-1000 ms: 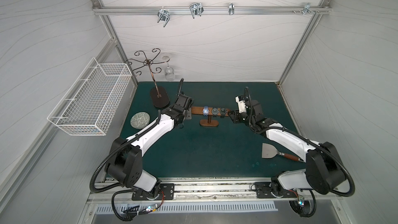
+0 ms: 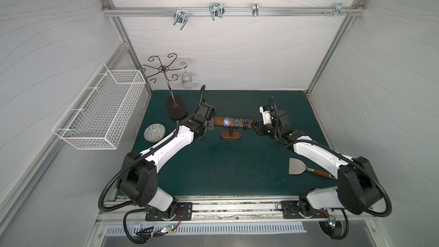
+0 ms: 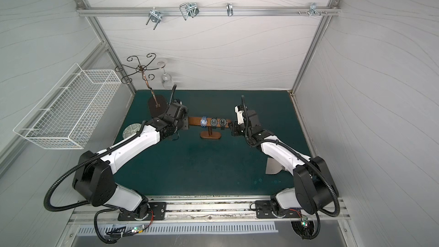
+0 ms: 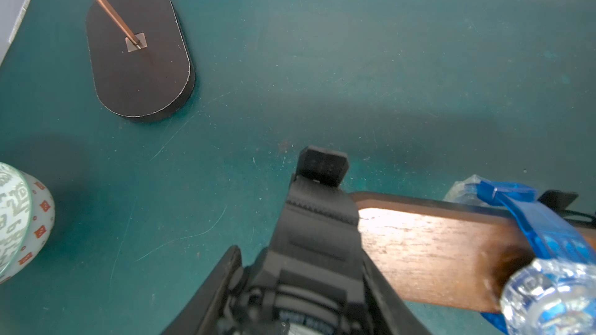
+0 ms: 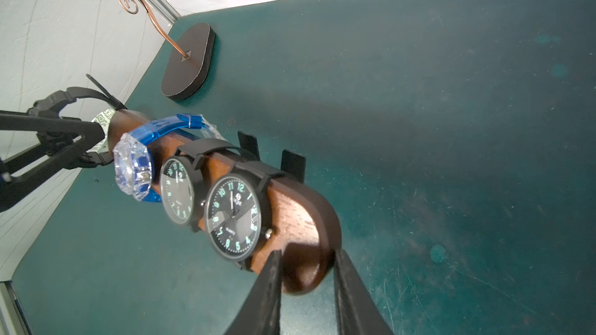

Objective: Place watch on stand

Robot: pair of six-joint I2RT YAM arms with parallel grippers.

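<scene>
The wooden stand [image 2: 231, 135] has three watches on its bar: a blue watch [image 5: 133, 164] and two black watches [image 5: 178, 189] [image 5: 232, 217]. My left gripper is shut on a fourth, black watch [image 4: 313, 223] at the bar's left end; its strap lies over or right by that end, and I cannot tell whether it is fully around it. My right gripper is shut on the right end of the wooden bar [image 5: 295, 223], its fingertips low in the right wrist view.
A scroll holder with a glass [image 2: 174, 107] stands back left, a round patterned tin [image 2: 154, 132] left, and a spatula [image 2: 298, 166] front right. A wire basket [image 2: 77, 141] hangs on the left wall. The middle front of the mat is clear.
My left gripper with the black watch has shifted slightly to the right and up in the top left view. The right arm stays still.
</scene>
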